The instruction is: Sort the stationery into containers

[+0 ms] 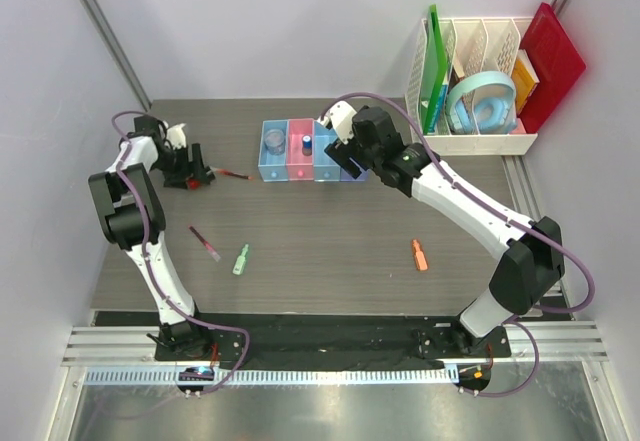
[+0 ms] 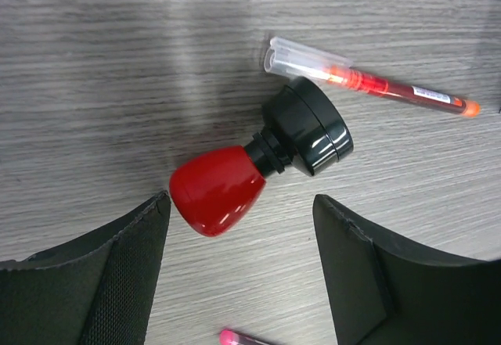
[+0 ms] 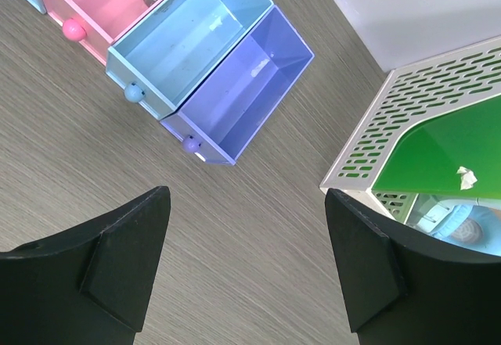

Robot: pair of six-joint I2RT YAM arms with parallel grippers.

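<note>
A red-and-black knobbed object [image 2: 218, 188], perhaps a stamp, lies at the table's far left, with my open left gripper just over its red end, nothing held. A red-cased pen [image 2: 391, 88] lies beside it; another pen [image 1: 204, 243] is farther forward. A green bottle-like item [image 1: 241, 260] and an orange one [image 1: 419, 255] lie on the table. My right gripper is open and empty near the four compartments: light blue [image 1: 265, 166], pink [image 3: 90, 1], light blue [image 3: 188, 40], purple [image 3: 254, 95]. A clear cup and a blue-capped item sit in two of them.
A white file rack [image 1: 470, 144] at back right holds a green folder [image 1: 434, 61], yellow item [image 1: 523, 79] and blue headphones [image 1: 480, 101]; a red board [image 1: 553, 61] stands at its right. The middle of the table [image 1: 330, 241] is clear.
</note>
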